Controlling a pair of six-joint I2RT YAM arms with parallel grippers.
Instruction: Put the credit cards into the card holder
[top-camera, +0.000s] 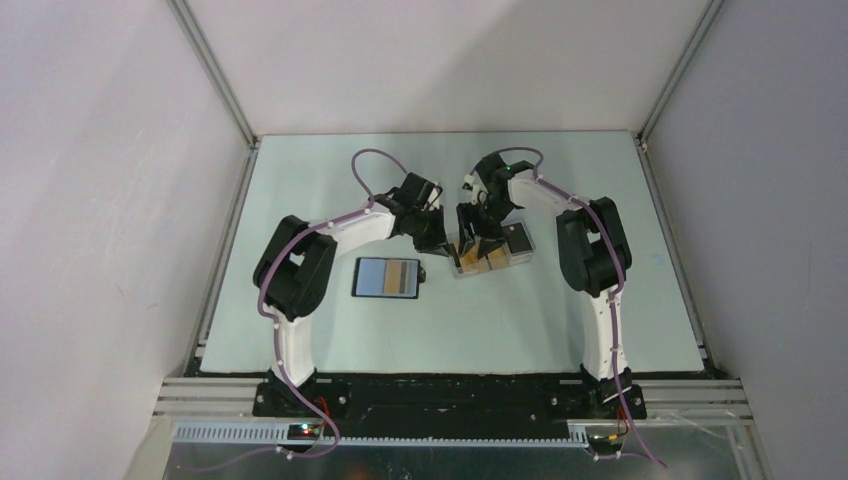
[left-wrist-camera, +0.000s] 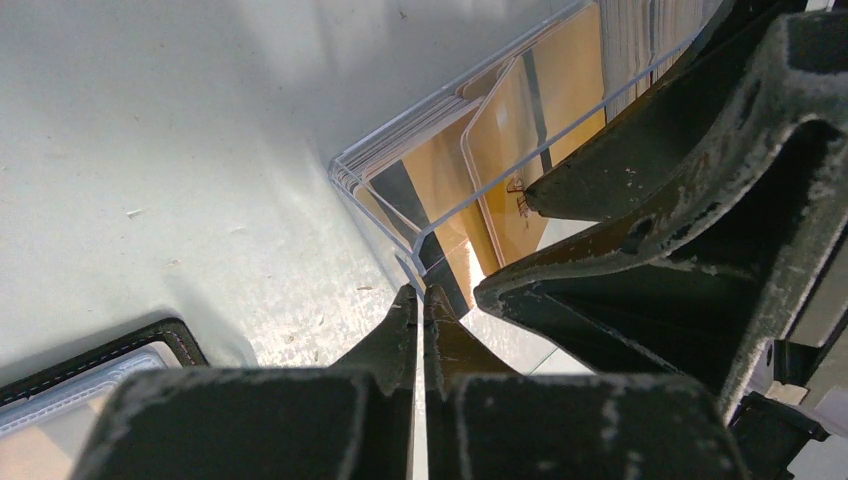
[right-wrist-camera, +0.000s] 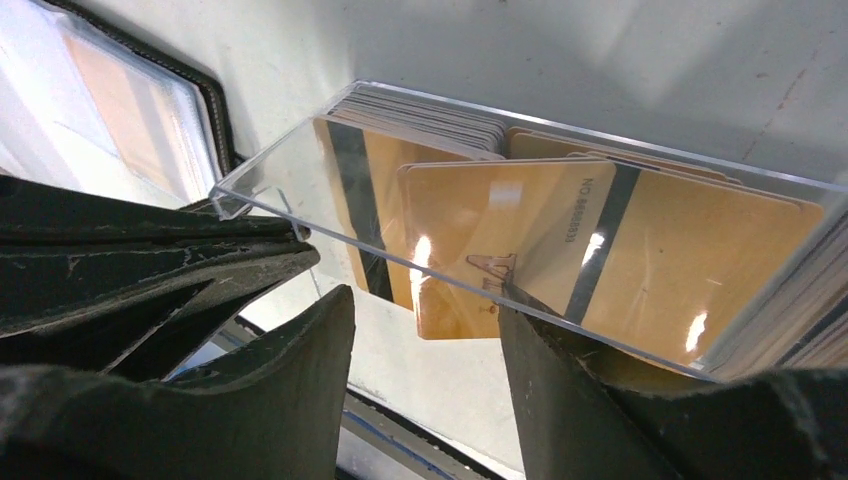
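Note:
A clear box (top-camera: 516, 262) of gold cards lies on the table in front of both arms. One gold card (right-wrist-camera: 560, 230) in it sits askew over the stacked cards (right-wrist-camera: 420, 125). My left gripper is shut at the box's left end, its tips touching the clear wall; whether the thin wall lies between them I cannot tell. Above the cards, my right gripper stands open, with the askew card's end showing between and beyond its fingertips. The dark-edged card holder (top-camera: 386, 278) lies left of the box, a blue-grey and a tan area showing in it.
Inside the box's right end, a dark card (top-camera: 518, 238) shows. My two grippers are close together over the box's left part. Bare table (top-camera: 470, 325) extends in front of the box and holder.

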